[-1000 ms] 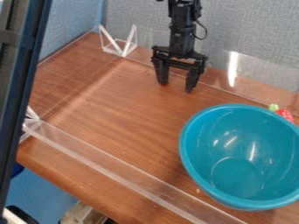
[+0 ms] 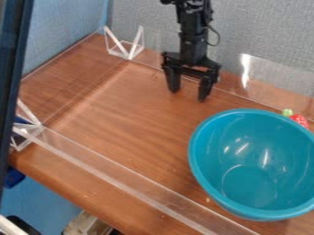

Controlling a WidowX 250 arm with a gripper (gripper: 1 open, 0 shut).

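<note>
My black gripper (image 2: 189,86) hangs low over the back middle of the wooden table (image 2: 123,119), its two fingers apart and pointing down. I see nothing between them. A large teal bowl (image 2: 252,163) stands at the front right of the table, well apart from the gripper. A small red and green object (image 2: 296,118), like a strawberry, lies at the right behind the bowl, partly cut off or hidden.
White wire brackets (image 2: 120,46) stand at the back left and at the left edge. Clear panels line the table's edges. The middle and left of the table are bare. A dark part of a robot arm crosses the far left.
</note>
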